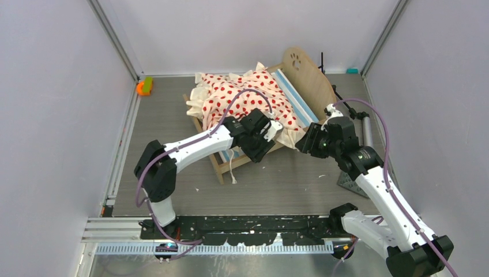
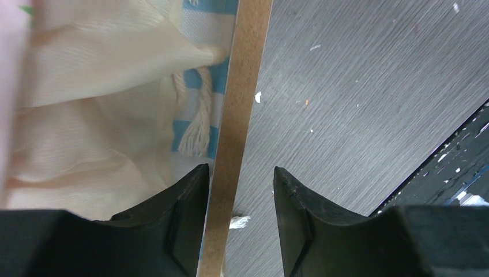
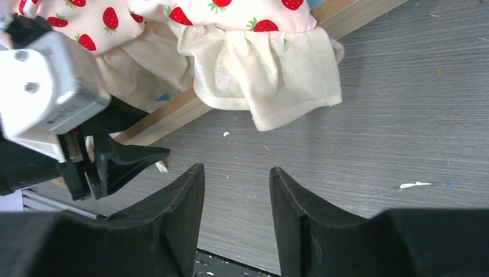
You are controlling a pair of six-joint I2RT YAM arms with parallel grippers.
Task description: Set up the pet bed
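Note:
The wooden pet bed (image 1: 301, 75) stands at an angle, its paw-cut headboard at the upper right. A blue-and-white striped mattress (image 1: 295, 94) shows at the headboard end. Across most of it lies a bunched, strawberry-print blanket (image 1: 254, 86) with a cream ruffled edge (image 3: 271, 75), which hangs over the near rail (image 3: 173, 112). My left gripper is open above that rail, one finger (image 2: 193, 190) on each side of it as seen in the left wrist view. My right gripper stands open near the blanket's hanging corner, nothing between its fingers.
A corded tassel (image 1: 233, 173) dangles over the near rail. An orange and yellow toy (image 1: 144, 86) sits at the back left. A grey stand base (image 1: 354, 183) lies on the right, beneath the right arm. Floor in front of the bed is clear.

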